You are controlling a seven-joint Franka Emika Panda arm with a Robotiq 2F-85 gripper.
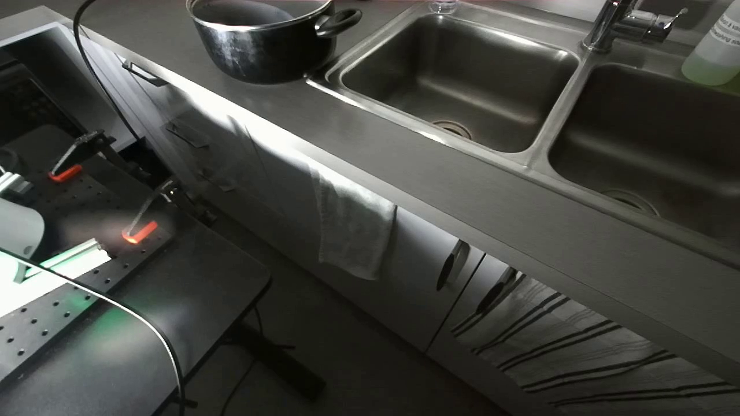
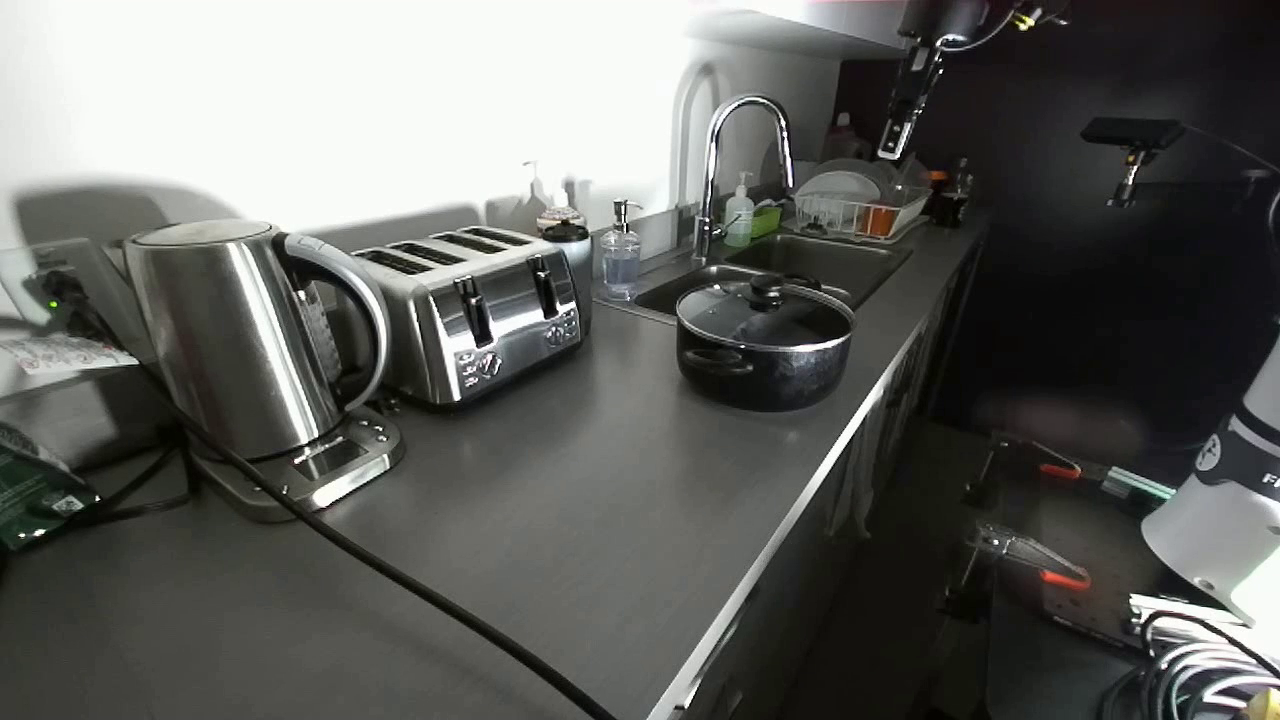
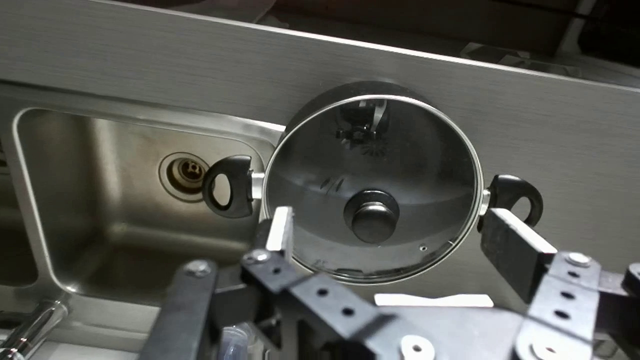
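A black pot point(image 2: 768, 372) with a glass lid point(image 3: 324, 234) stands on the counter beside the sink. The lid's round black knob point(image 3: 373, 222) shows near its middle in the wrist view. My gripper is open, its fingers point(image 3: 280, 231) spread wide above the pot and nothing between them. In exterior view 2 the gripper point(image 2: 894, 138) hangs high up, well clear of the lid. Exterior view 1 shows the side of the pot point(image 1: 267, 52) but not the gripper.
The double sink point(image 1: 534, 156) adjoins the pot, with a tall faucet point(image 2: 708, 180) behind it. A toaster point(image 2: 492, 318) and a kettle point(image 2: 234, 348) stand along the wall. A dish rack point(image 2: 852, 216) is at the far end. Counter in front of the toaster is clear, apart from a cable point(image 2: 444, 600).
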